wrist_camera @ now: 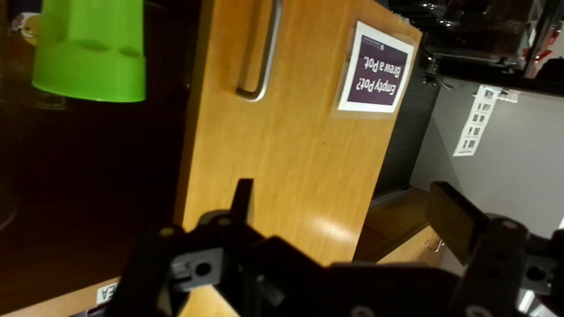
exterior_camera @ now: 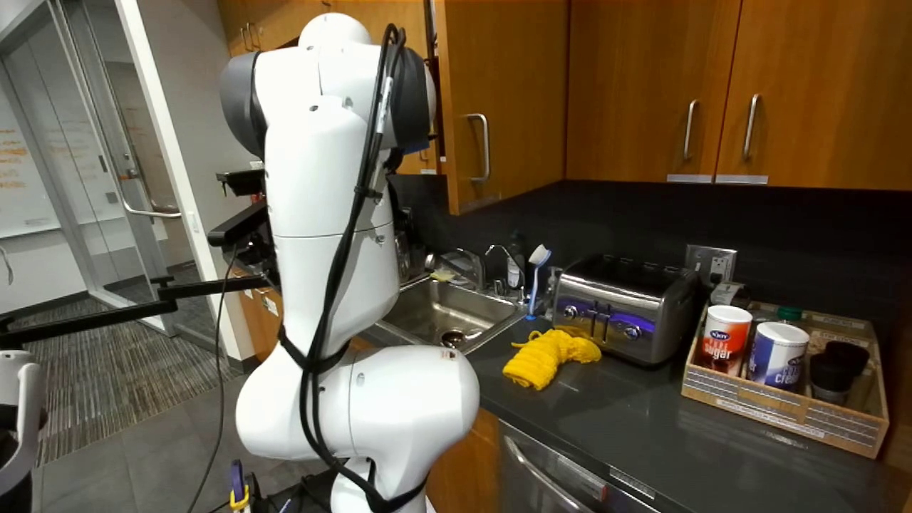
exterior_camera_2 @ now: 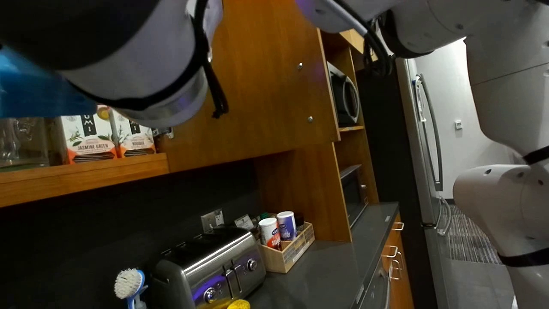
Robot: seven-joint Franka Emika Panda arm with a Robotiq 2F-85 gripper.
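Note:
In the wrist view my gripper stands open, its two black fingers wide apart and nothing between them. Beyond it is a wooden cabinet door [wrist_camera: 296,153] with a metal handle [wrist_camera: 267,58] and a purple-and-white sign [wrist_camera: 378,71] that appears upside down. A bright green cup [wrist_camera: 90,58] shows at the upper left, against the dark cabinet interior and apart from the fingers. Exterior view 1 hides the gripper behind the arm [exterior_camera: 333,171]; in exterior view 2 its fingers do not show either.
An open cabinet door [exterior_camera: 504,102] juts out near the arm. Tea boxes [exterior_camera_2: 90,136] stand on the cabinet shelf. On the counter are a toaster [exterior_camera: 624,308], a yellow cloth [exterior_camera: 551,355] and a box of canisters [exterior_camera: 786,402], beside the sink [exterior_camera: 444,312].

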